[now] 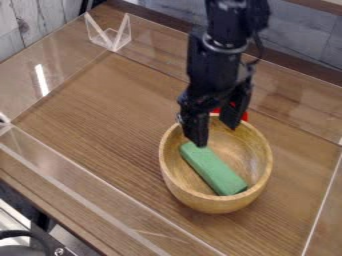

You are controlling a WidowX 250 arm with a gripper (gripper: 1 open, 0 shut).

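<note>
A wooden bowl (257,180) sits on the right half of the wooden table, holding a green block (214,168). My dark gripper (217,125) hangs over the back rim of the bowl, open, its fingers spread. A red object (235,111) behind the bowl is partly hidden by the gripper.
A clear plastic piece (112,32) stands at the back left. The left half of the table (80,120) is otherwise clear.
</note>
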